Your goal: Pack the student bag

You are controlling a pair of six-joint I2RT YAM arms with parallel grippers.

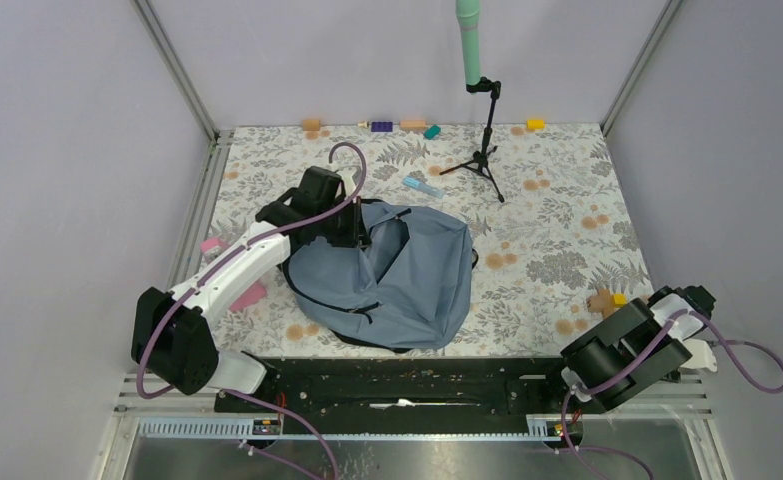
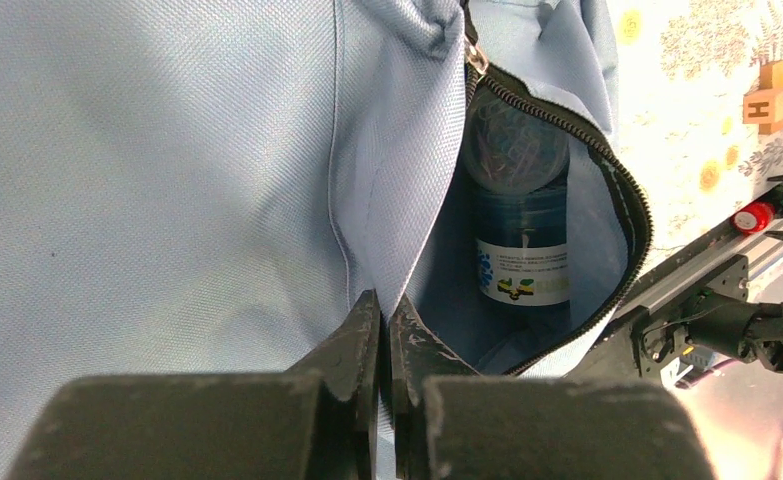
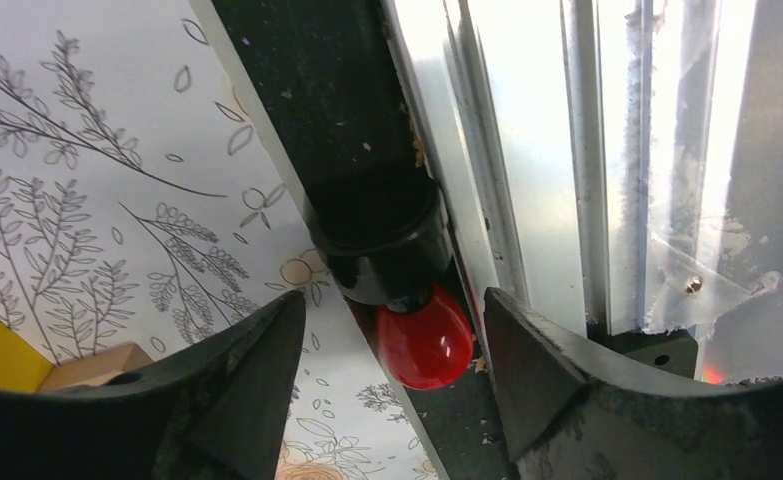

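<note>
The blue-grey bag (image 1: 417,290) lies on the left-centre of the table; my left gripper (image 1: 359,238) is shut at its upper fabric. In the left wrist view, the bag's fold runs into the shut fingertips (image 2: 387,315), beside an open zipped pocket holding a clear bottle (image 2: 517,240). My right gripper is part open at the table's far right edge, its fingers either side of a small object with a red bulb (image 3: 425,340) and black cap (image 3: 377,240), lying in a dark channel. I cannot tell whether the fingers touch it.
Wooden and yellow blocks (image 1: 600,303) lie near the right corner. A pale blue item (image 1: 422,187), a tripod (image 1: 482,158) and several small blocks stand at the back. Pink items (image 1: 251,294) lie left. The table right of the bag is mostly clear.
</note>
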